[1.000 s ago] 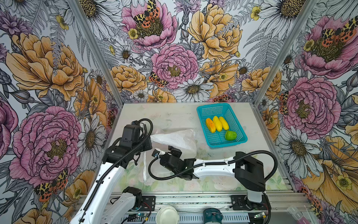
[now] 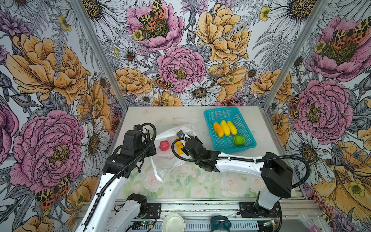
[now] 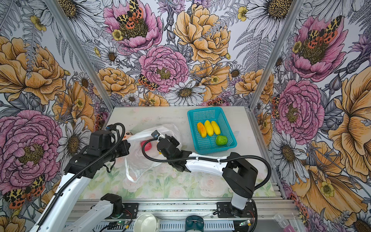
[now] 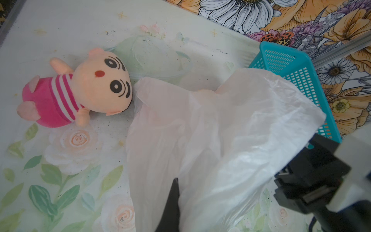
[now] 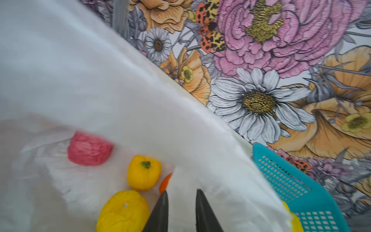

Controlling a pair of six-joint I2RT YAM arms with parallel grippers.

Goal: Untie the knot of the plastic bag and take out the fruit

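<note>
The white plastic bag [image 2: 166, 166] is open at its mouth, one side drawn up to my left gripper, which is shut on the thin film; one dark fingertip shows there. Inside the bag, the right wrist view shows a pinkish-red fruit [image 5: 89, 148], a small yellow pepper-like fruit [image 5: 144, 172], a larger yellow fruit [image 5: 123, 212] and a sliver of an orange one [image 5: 165, 183]. My right gripper is at the bag's mouth, fingers parted, with only bag film showing behind the gap. In the top left view its arm partly covers a yellow fruit [image 2: 179, 147].
A teal basket [image 2: 222, 116] stands right of the bag, holding several yellow fruits [image 2: 225, 127] and a green pepper [image 2: 238, 140]. A plush doll [image 4: 85, 87] lies left of the bag. My right arm reaches across the table in front of the basket.
My right arm has moved away from the table's front edge, and its gripper is now over the bag. The bag's right side has folded back, uncovering red and yellow fruit. The left arm is nearly still.
</note>
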